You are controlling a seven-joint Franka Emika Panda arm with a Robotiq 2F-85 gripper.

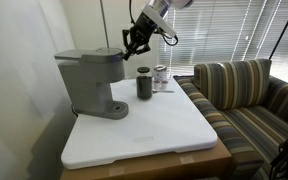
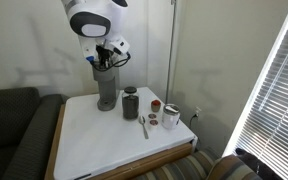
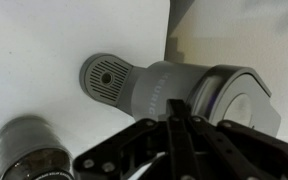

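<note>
A grey coffee maker (image 1: 92,80) stands on the white table at the left, its drip tray (image 3: 107,77) bare in the wrist view. My gripper (image 1: 128,54) is at the front edge of the coffee maker's top, pointing down; whether the fingers touch it I cannot tell. In the wrist view the gripper is shut, with nothing visible between its fingertips, over the coffee maker's head (image 3: 239,100). Beside the machine is a dark jar (image 1: 144,85) with a lid, upright on the table.
On the white table (image 1: 144,132) a light canister (image 2: 171,117), a spoon (image 2: 144,127) and small round items (image 2: 154,106) lie beyond the jar. The front half of the table is clear. A striped sofa (image 1: 234,85) stands alongside, and a wall is close behind the coffee maker.
</note>
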